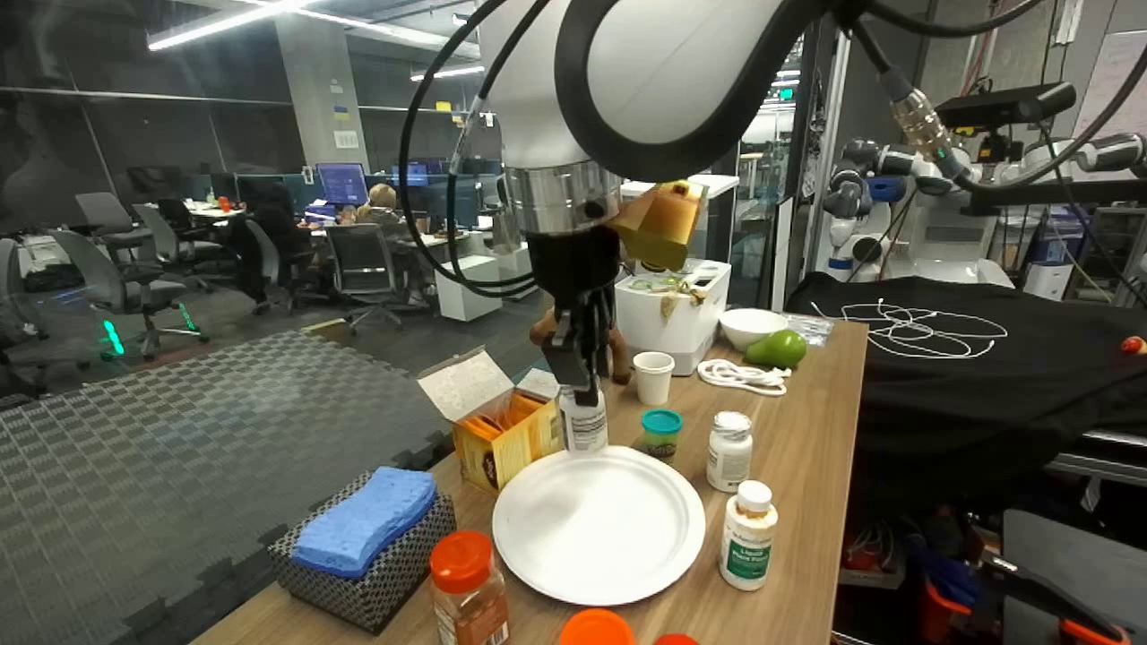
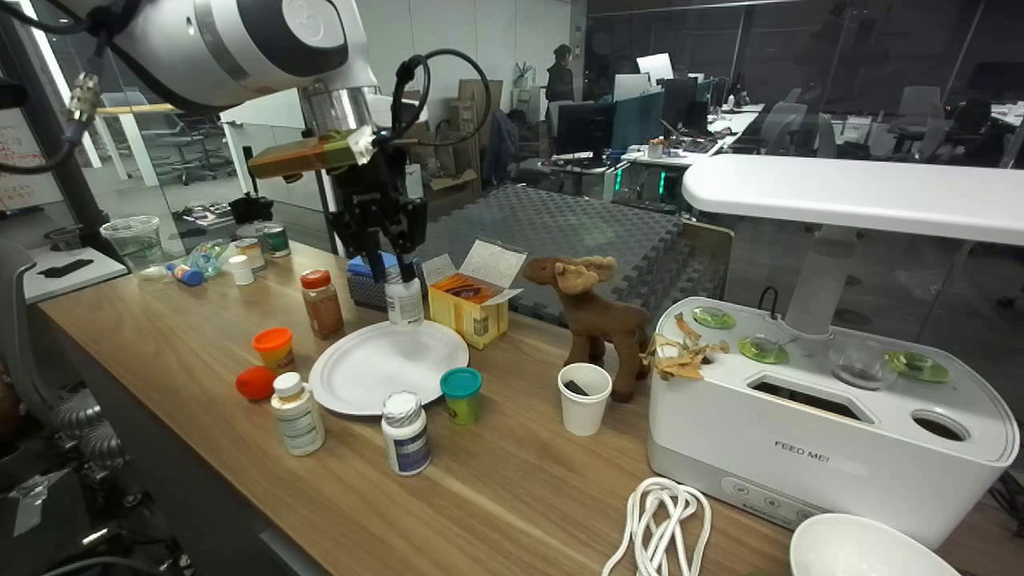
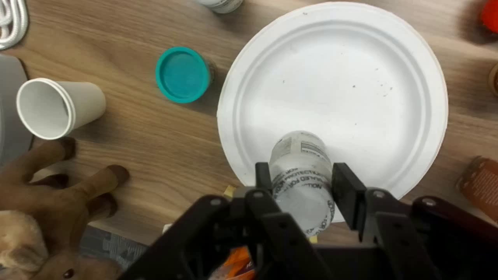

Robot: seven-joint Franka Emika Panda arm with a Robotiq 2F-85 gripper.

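A white bottle with a printed label (image 3: pixel 303 186) is pinched between the two black fingers of my gripper, which is shut on it around its cap end. In exterior view 1 the bottle (image 1: pixel 583 423) hangs upright near the far edge of the round white plate (image 1: pixel 599 527), beside the open yellow box. From exterior view 2, my gripper (image 2: pixel 395 264) points straight down with the bottle (image 2: pixel 404 299) at the plate's back edge (image 2: pixel 355 357). Whether the bottle's base touches the plate cannot be told.
Around the plate stand a teal-lidded tub (image 2: pixel 462 394), two white bottles (image 2: pixel 406 434) (image 2: pixel 298 414), a red-lidded jar (image 2: pixel 322 306) and the open yellow box (image 2: pixel 467 312). A paper cup (image 2: pixel 583 398) and a brown toy moose (image 2: pixel 600 317) are nearby. The plate's middle is bare.
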